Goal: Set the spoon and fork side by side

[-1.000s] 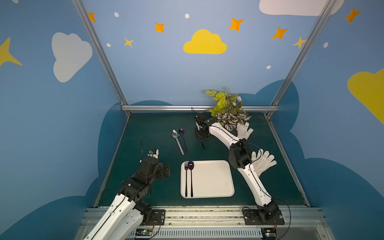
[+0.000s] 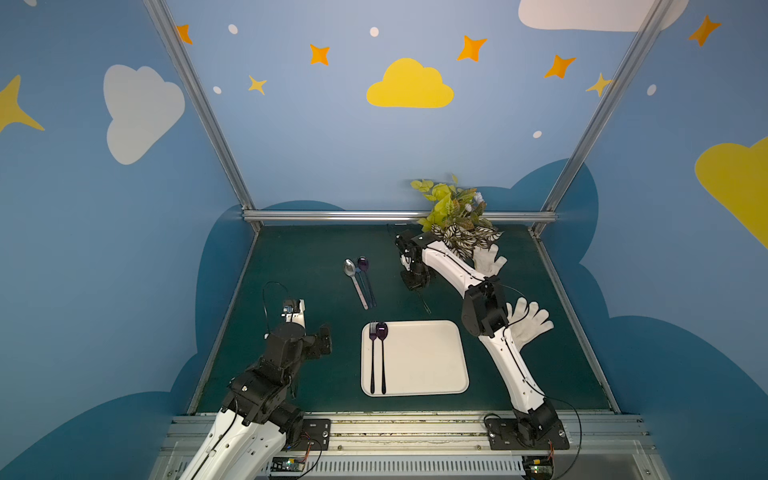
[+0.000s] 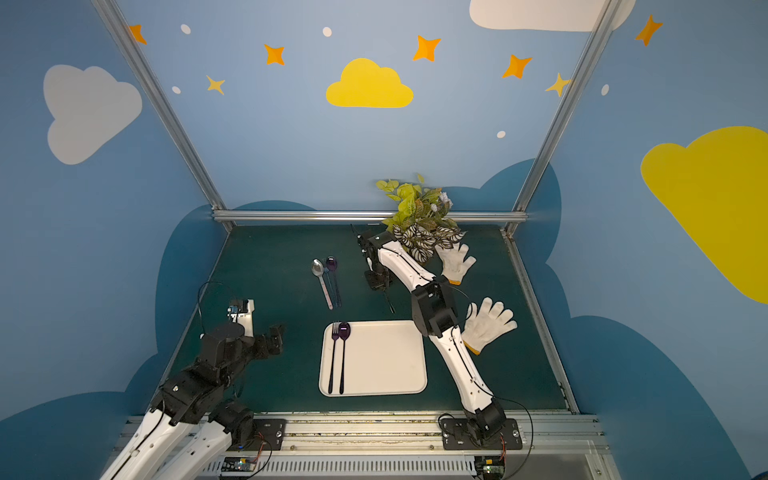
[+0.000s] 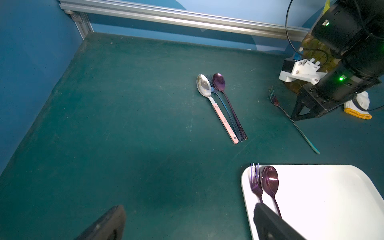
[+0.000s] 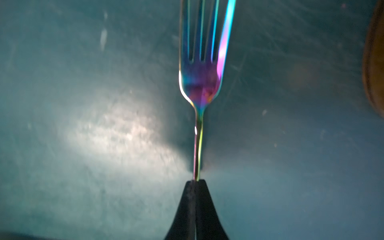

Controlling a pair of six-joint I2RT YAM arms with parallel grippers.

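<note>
The rainbow fork [image 5: 198, 82] lies on the dark green table, tines away from my right gripper. That gripper is shut with nothing between its fingers; the fork's handle passes from view beneath the fingertips. In the left wrist view the fork's handle [image 4: 304, 137] extends toward the tray, with the right gripper low beside it. On the white tray, a purple fork [image 4: 255, 180] and a purple spoon [image 4: 270, 180] lie side by side along the left edge. My left gripper stands open and empty, left of the tray.
A pink-handled spoon [image 4: 225, 122], a blue fork [image 4: 230, 111] and another purple spoon [image 4: 234, 115] lie together behind the tray [image 2: 424, 360]. A plant [image 2: 448, 212] and white gloves [image 2: 529, 320] are at the right. The table's left side is clear.
My right gripper has shifted slightly right, and more of the fork's handle now shows beyond it. Its fingers closed but missed the rainbow fork, which is still lying on the table. The left arm has moved a little left and toward the front. Tray and cutlery on it are unchanged.
</note>
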